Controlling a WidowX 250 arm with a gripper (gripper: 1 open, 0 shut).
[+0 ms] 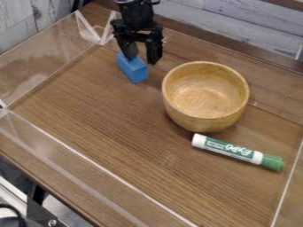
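My black gripper (137, 43) is at the top centre of the camera view, its fingers open and low over a small blue block (133, 70) on the wooden table (112, 151). The block's upper end is close under the fingers; whether they touch it is unclear.
A round wooden bowl (204, 91) sits right of the block. A white and green marker (236, 152) lies at the lower right. A clear plastic barrier runs along the left edge. The table's lower middle and left are bare.
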